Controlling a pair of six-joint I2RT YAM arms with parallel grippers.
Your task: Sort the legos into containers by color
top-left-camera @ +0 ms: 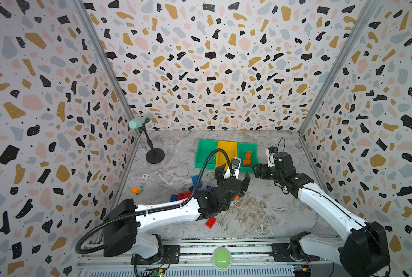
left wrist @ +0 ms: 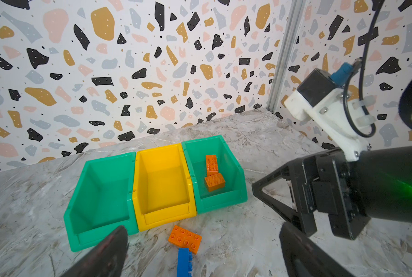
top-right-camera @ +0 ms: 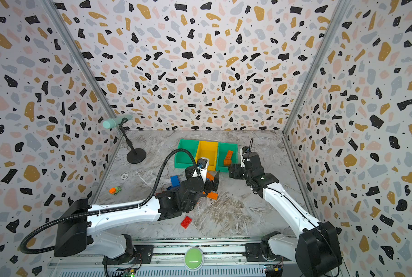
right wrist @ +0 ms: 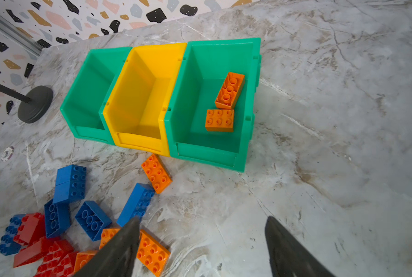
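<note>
Three containers stand at the back: a green left one (left wrist: 105,198), a yellow middle one (left wrist: 162,180) and a green right one (left wrist: 217,198) holding two orange bricks (right wrist: 219,121). My left gripper (top-left-camera: 231,177) hangs open over the bricks in front of them; its wrist view shows an orange brick (left wrist: 184,237) and a blue brick (left wrist: 183,262) ahead. In the right wrist view lie several blue bricks (right wrist: 69,184), red bricks (right wrist: 30,229) and orange bricks (right wrist: 151,253). My right gripper (top-left-camera: 261,170) is open beside the right container, nothing between its fingers.
A lamp (top-left-camera: 154,156) stands at the back left, with small orange and green items (top-left-camera: 135,190) in front of it. A lone red brick (top-left-camera: 210,223) lies near the front edge. The table right of the containers is mostly clear.
</note>
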